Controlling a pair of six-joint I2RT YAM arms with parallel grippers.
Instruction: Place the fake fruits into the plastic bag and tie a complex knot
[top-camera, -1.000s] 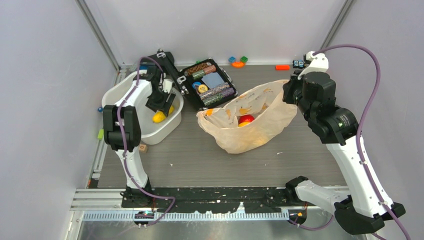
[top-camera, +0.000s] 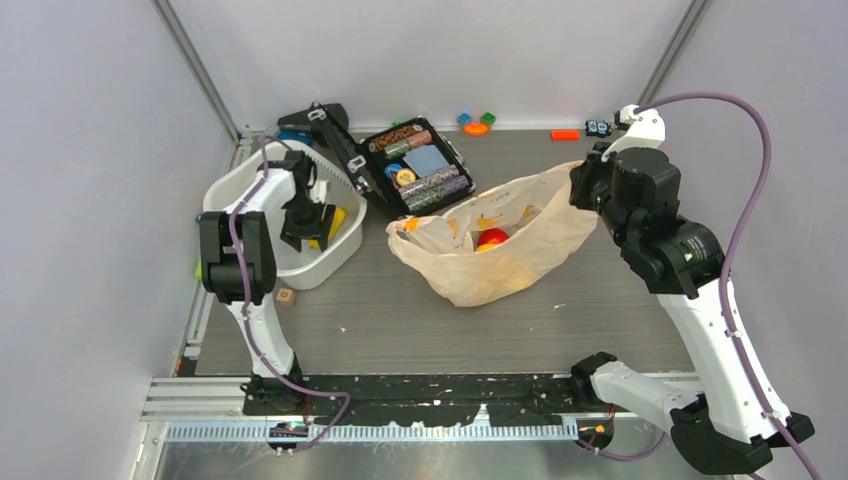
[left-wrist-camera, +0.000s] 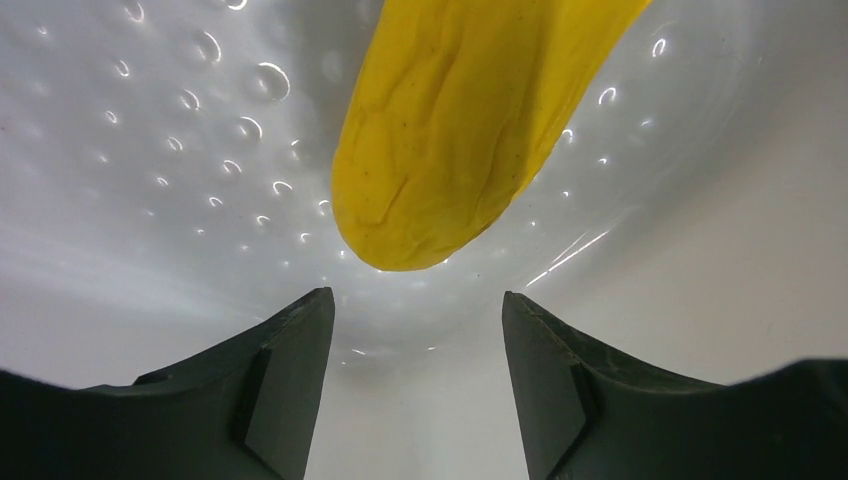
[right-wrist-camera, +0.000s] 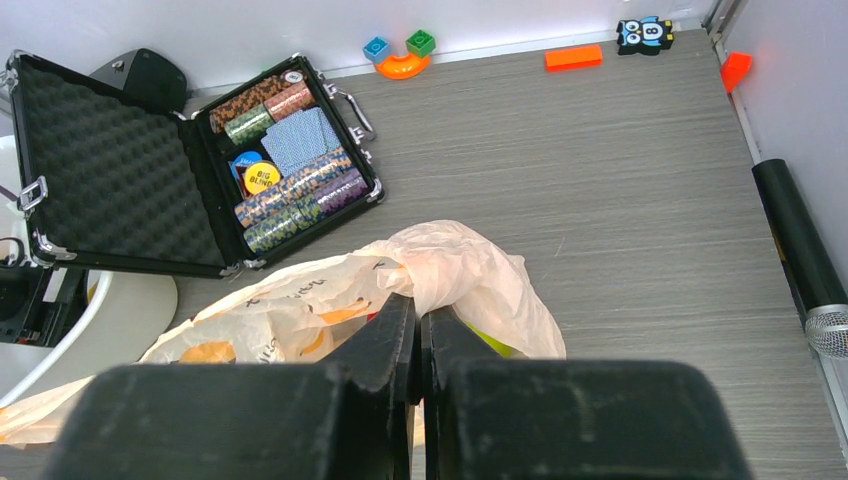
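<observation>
In the white bin, my left gripper hangs over a yellow fake fruit; in the left wrist view this fruit lies just beyond the open fingertips, nothing between them. My right gripper is shut on the rim of the crinkled plastic bag, holding it up at the right end. Inside the bag a red fruit and some yellow show; a yellow-green piece shows beside the right fingers.
An open poker case stands behind, between bin and bag. Small toy blocks lie along the back wall. A microphone lies at the right edge. Table in front of the bag is mostly clear.
My left gripper has shifted slightly left and toward the front over the yellow fruit. The right arm has moved slightly right, with the bag's left end stretching a little.
</observation>
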